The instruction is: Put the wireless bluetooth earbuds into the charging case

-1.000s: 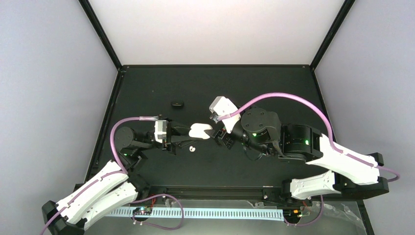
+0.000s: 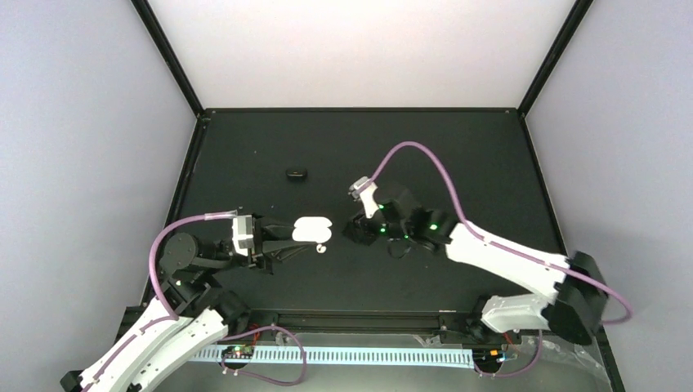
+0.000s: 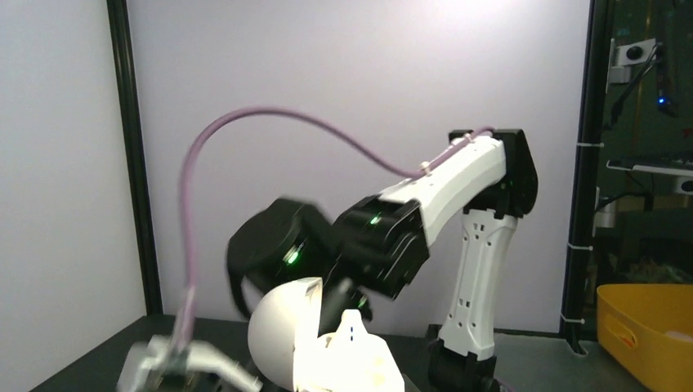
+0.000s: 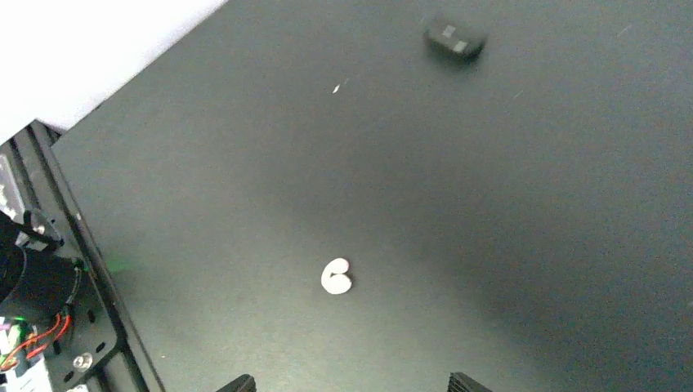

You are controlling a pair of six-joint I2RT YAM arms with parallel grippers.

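In the top view my left gripper (image 2: 296,237) is shut on the white charging case (image 2: 313,226), held above the table with its two halves spread apart. The left wrist view shows the case's rounded lid (image 3: 274,335) swung open beside its base (image 3: 364,369). A small white piece with a dark mark (image 3: 351,325) stands up from the base; whether it is a seated earbud I cannot tell. One white earbud (image 4: 336,278) lies on the dark table. My right gripper (image 2: 356,229) is to the right of the case, its fingertips (image 4: 464,383) wide apart with nothing between them.
A small black box (image 2: 296,174) lies on the table (image 2: 458,155) behind the case. Around the loose earbud the surface is bare. A yellow bin (image 3: 641,331) stands outside the frame at the right of the left wrist view.
The left gripper has moved left and slightly nearer the front with the case. The right gripper has drawn away from the case, its arm swinging left and lower. The loose earbud and black box have stayed put.
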